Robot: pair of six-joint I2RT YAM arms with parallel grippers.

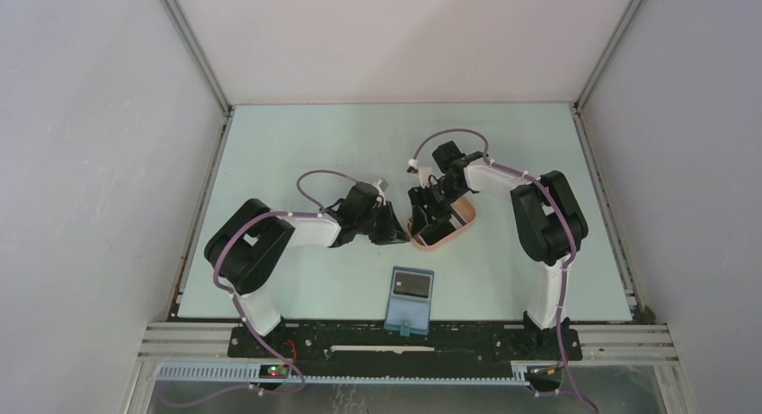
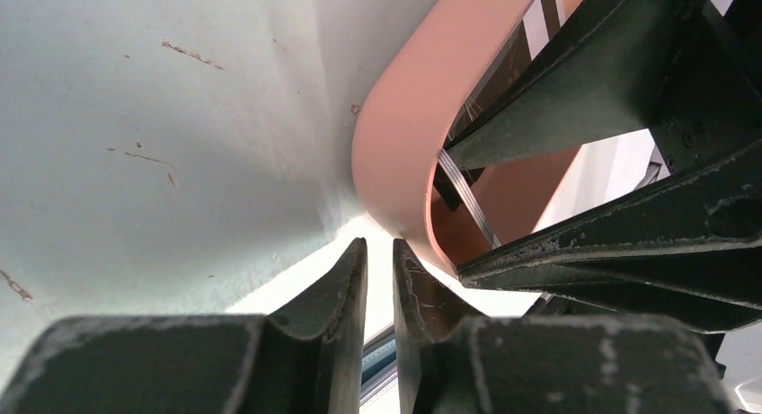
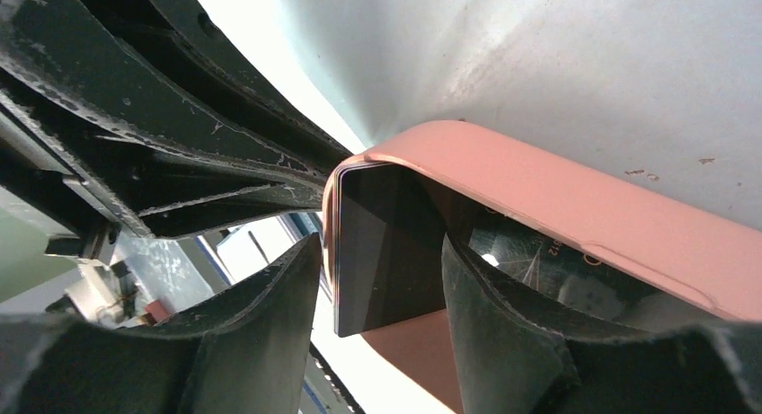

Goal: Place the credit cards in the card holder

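A dark card stack stands on edge against the near end wall inside the pink oblong box (image 1: 465, 232); thin layered edges (image 2: 469, 198) show in the left wrist view. My right gripper reaches over the box, its fingers (image 3: 261, 329) apart on either side of the stack. Outside that end, my left gripper (image 1: 407, 240) touches the box's rounded corner. Its fingers (image 2: 346, 297) stand close together, with nothing visible between them. A blue card holder (image 1: 410, 312) with a dark rectangle on it lies at the table's front edge.
Further along the box lies a dark card (image 3: 530, 252) with gold print, partly hidden by the wall. The pale table (image 1: 296, 145) is bare behind and to both sides of the arms.
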